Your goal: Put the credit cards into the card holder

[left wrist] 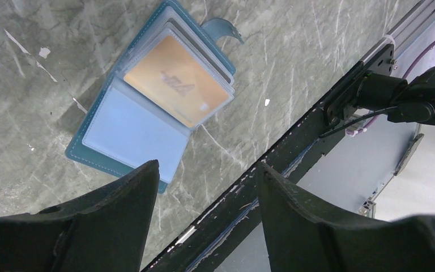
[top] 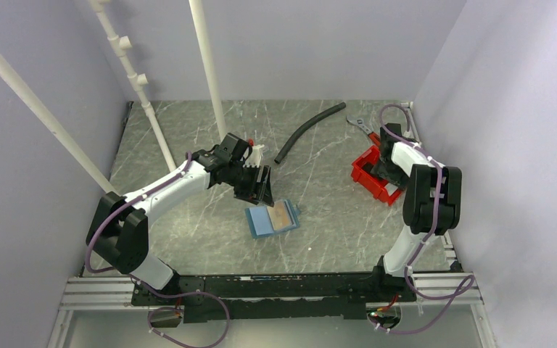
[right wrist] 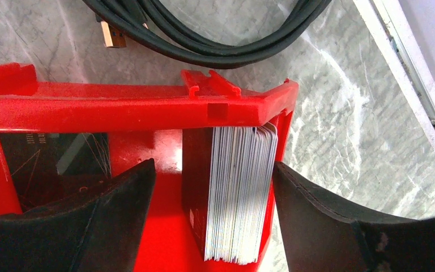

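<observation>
The blue card holder (top: 262,222) lies unfolded on the grey table; the left wrist view shows its clear sleeves over a tan page (left wrist: 177,82) and a pale blue page (left wrist: 136,127). Above it my left gripper stands open and empty. A stack of credit cards (right wrist: 241,192) stands on edge at one end of the red bin (right wrist: 119,113), and a dark card (right wrist: 56,161) lies flat inside. Over that bin is my right gripper, its fingers apart, one by the bin's end wall outside the stack, the other well clear of the cards.
A coiled black cable (right wrist: 215,48) lies beside the bin. Behind it rests a red-handled wrench (top: 362,128), and a black tube (top: 308,130) lies at the back. Table between holder and bin is clear.
</observation>
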